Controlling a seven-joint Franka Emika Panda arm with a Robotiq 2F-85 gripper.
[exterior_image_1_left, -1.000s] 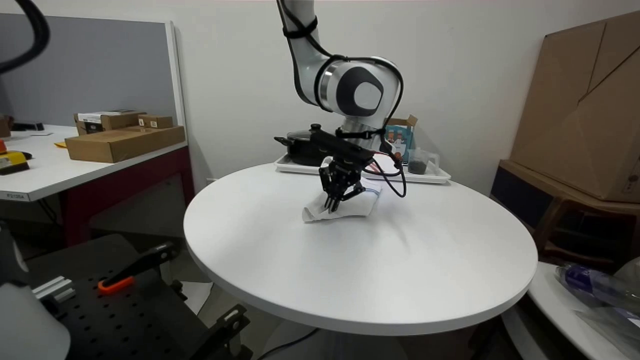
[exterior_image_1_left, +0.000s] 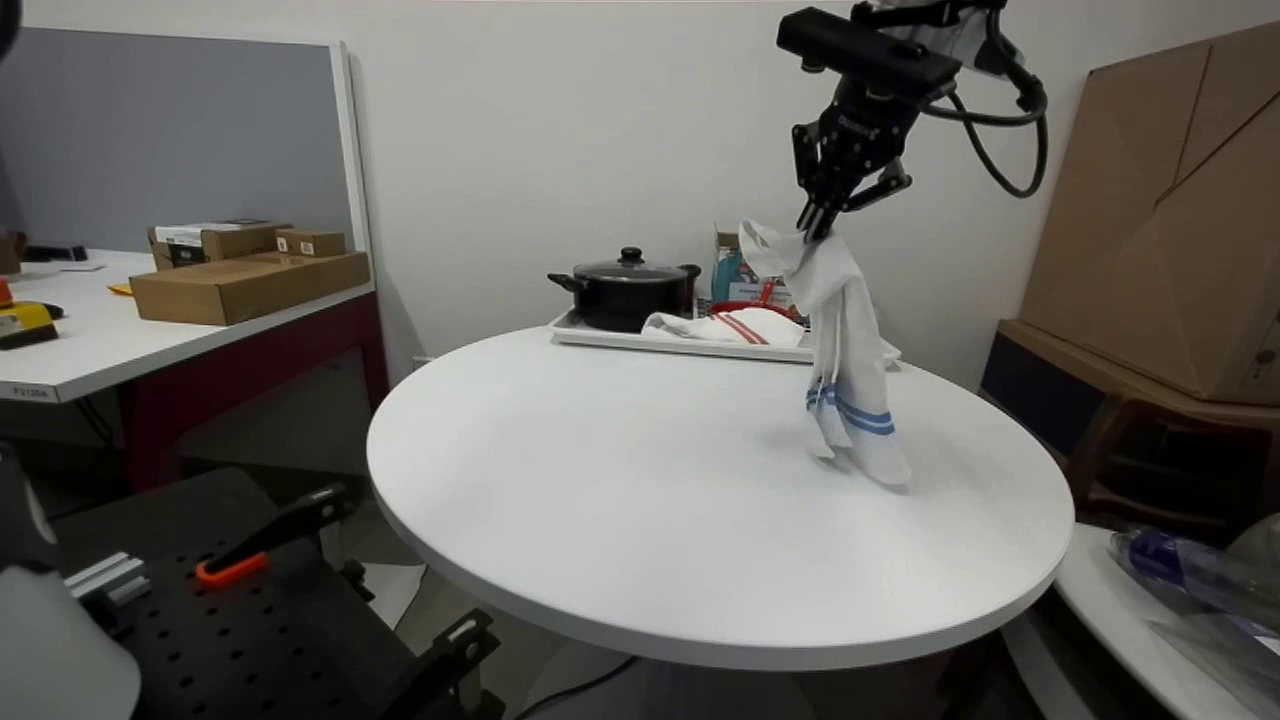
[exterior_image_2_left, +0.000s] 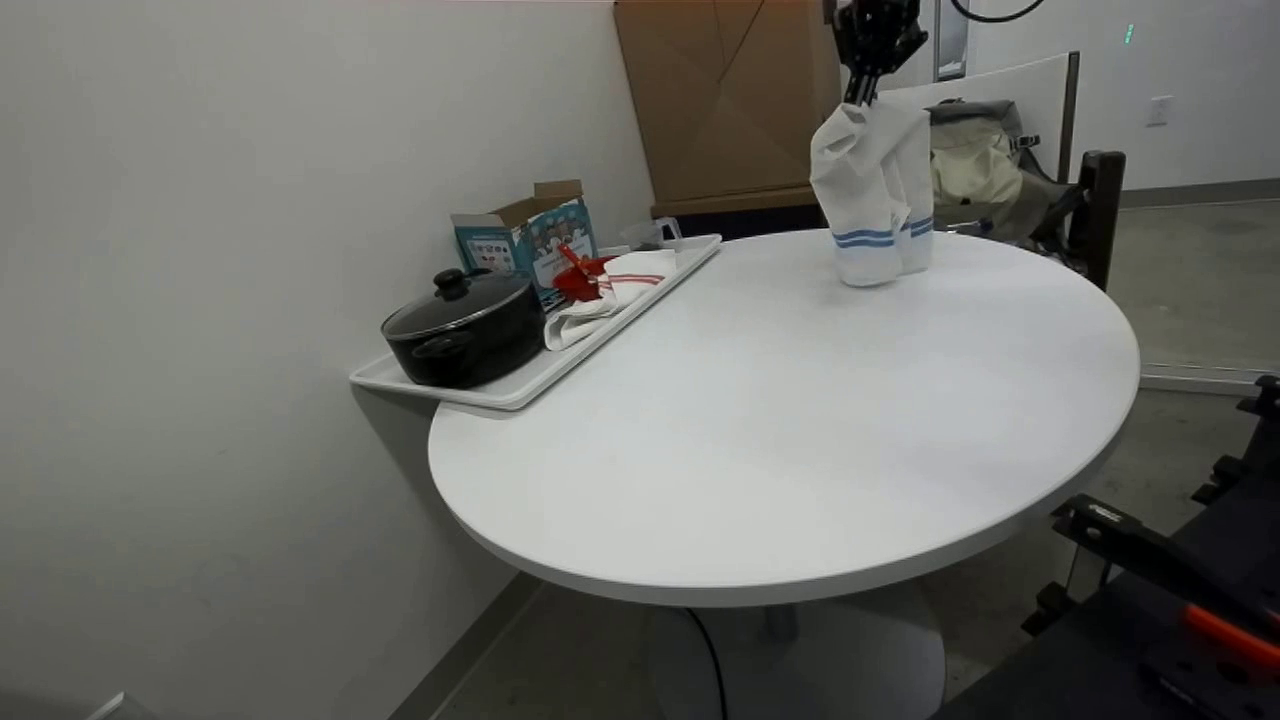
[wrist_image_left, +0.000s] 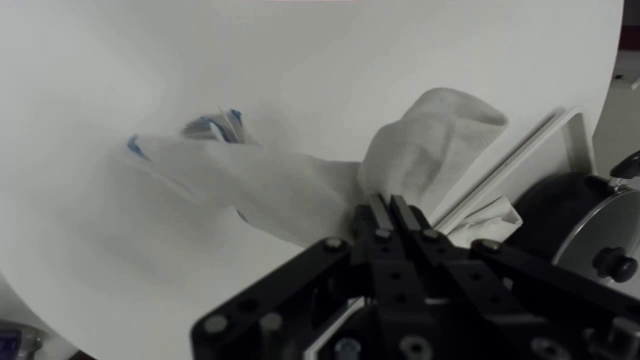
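Note:
A white towel with blue stripes (exterior_image_1_left: 849, 330) hangs from my gripper (exterior_image_1_left: 815, 224), which is shut on its upper part above the right side of the round white table (exterior_image_1_left: 648, 516). The cloth drapes in folds, striped end lowest. In the second exterior view the towel (exterior_image_2_left: 882, 192) hangs near the table's far edge; whether its lower end touches the tabletop I cannot tell. From the wrist, the fingertips (wrist_image_left: 379, 210) pinch the towel (wrist_image_left: 288, 186), with one flap bulging ahead of them and the rest trailing left toward the blue stripes.
Along the wall, a white tray (exterior_image_2_left: 564, 382) carries a black lidded pot (exterior_image_2_left: 468, 330), a red-striped cloth (exterior_image_2_left: 606, 300), a red item (exterior_image_2_left: 579, 278), an opened box (exterior_image_2_left: 528, 240) and a clear cup (exterior_image_2_left: 649, 233). The table's middle and front are bare.
My gripper has risen and moved right from the table's middle, lifting the towel. Previously the cloth lay flat and folded on the tabletop; now it hangs.

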